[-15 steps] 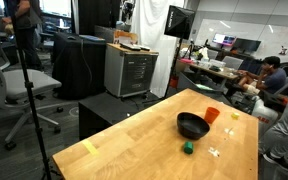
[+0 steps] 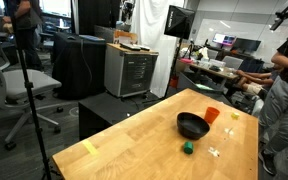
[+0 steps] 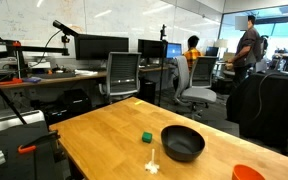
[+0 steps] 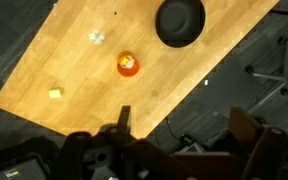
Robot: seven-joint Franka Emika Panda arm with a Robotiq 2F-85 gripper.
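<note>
My gripper stands open at the bottom of the wrist view, its dark fingers (image 4: 124, 119) wide apart with nothing between them. Below it, at a distance, lies the wooden table with a black bowl (image 4: 180, 20) and an orange cup (image 4: 128, 64); something yellow and pale shows in the cup. A small yellow block (image 4: 55, 93) rests near the table edge, and a small white object (image 4: 96, 38) lies beyond the cup. A green cube (image 3: 147, 137) sits beside the bowl (image 3: 182, 143) in exterior view 2. Exterior view 1 shows the gripper at its top right edge.
The long stretch of wooden table (image 2: 134, 150) is bare apart from a yellow strip (image 2: 89, 147). A dark box (image 2: 102, 112) stands along its far side. A person (image 2: 286, 85) is at the right of exterior view 1, and office chairs (image 2: 19, 85) stand on the floor.
At the right of exterior view 1, a person in dark clothing now stands farther into view, hiding the seated person more. The objects on the table have not moved.
</note>
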